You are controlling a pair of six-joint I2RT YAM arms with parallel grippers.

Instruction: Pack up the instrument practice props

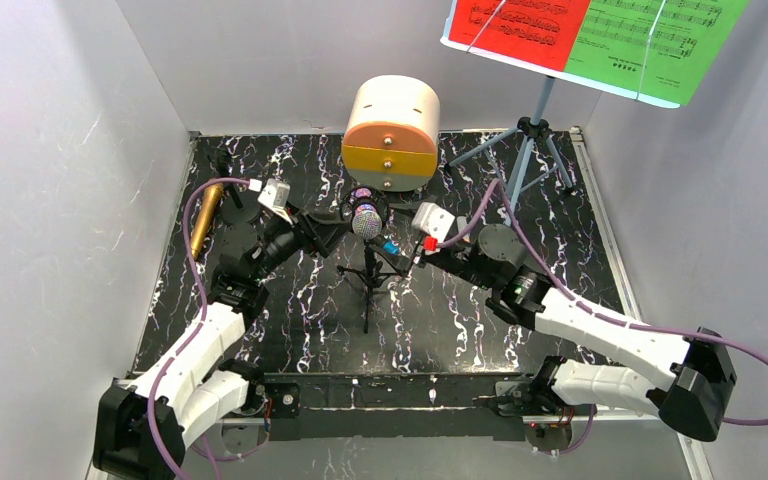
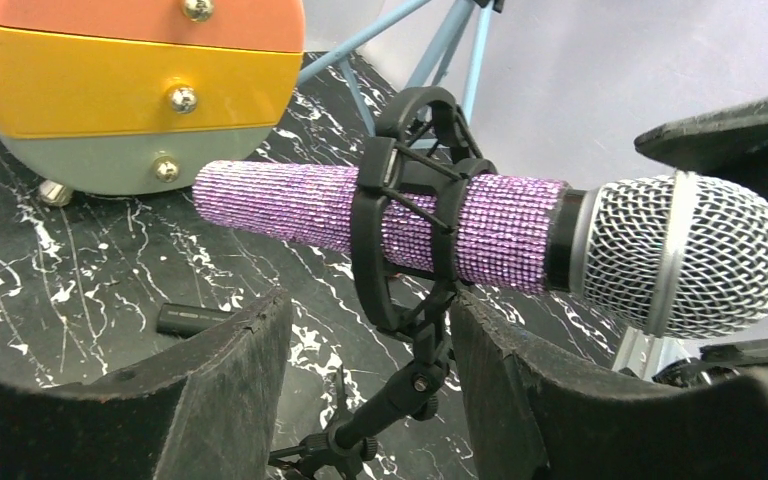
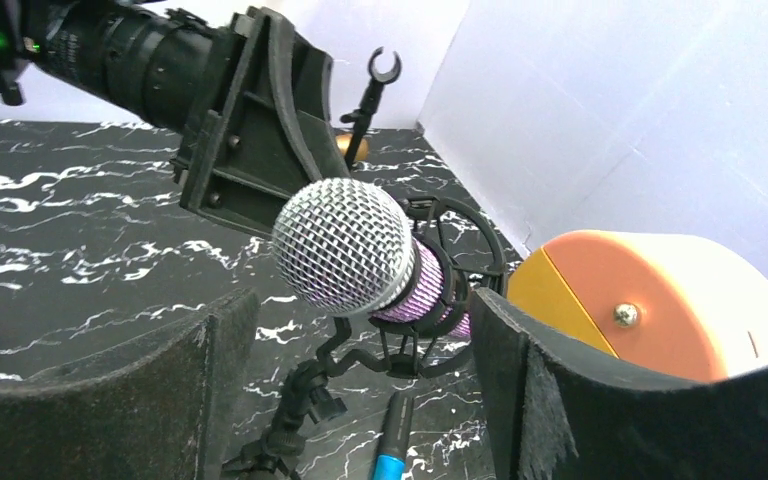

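Note:
A purple glittery microphone [image 2: 510,228] with a silver mesh head [image 3: 340,245] lies in a round black shock mount [image 2: 367,240] on a small tripod stand [image 1: 367,285]. My left gripper [image 1: 344,226] is at the microphone's left side, its fingers [image 2: 235,365] apart on either side of the mount's lower part in the left wrist view. From the right, my right gripper [image 1: 400,237] faces the microphone with its fingers wide open; the mesh head shows ahead, between its fingers in the right wrist view. Whether either gripper touches the mount cannot be told.
A multicoloured drum-shaped box [image 1: 390,130] stands right behind the microphone. A music stand [image 1: 530,130] with red and green sheets is at the back right. A gold cylinder [image 1: 200,232] lies at the left. A black-and-blue rod [image 3: 392,440] lies near the tripod.

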